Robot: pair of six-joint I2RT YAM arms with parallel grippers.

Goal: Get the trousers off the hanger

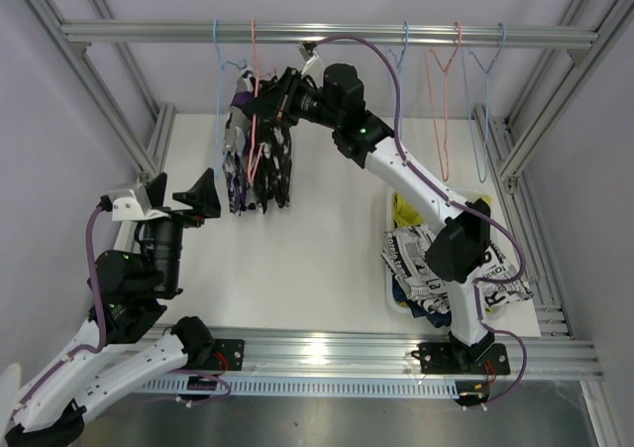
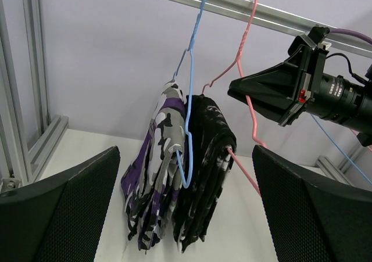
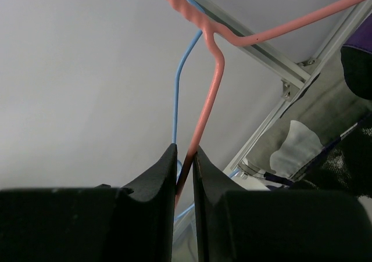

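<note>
Dark patterned trousers hang folded over hangers at the left of the rail: a grey-and-purple camouflage pair point(image 2: 160, 140) on a blue hanger point(image 2: 191, 88) and a black pair point(image 2: 203, 151) on a pink hanger point(image 2: 243, 47). My right gripper point(image 1: 265, 105) is at that pink hanger, its fingertips around the upright wire point(image 3: 206, 114) just below the twist; whether they close tightly on it is hard to tell. My left gripper point(image 1: 181, 191) stands open, lower left of the trousers, with nothing between its fingers.
The rail point(image 1: 327, 34) runs across the top. Empty pink and blue hangers hang at its right. A bin with yellow and printed cloths point(image 1: 416, 264) sits at the lower right. The board's middle point(image 1: 317, 249) is clear.
</note>
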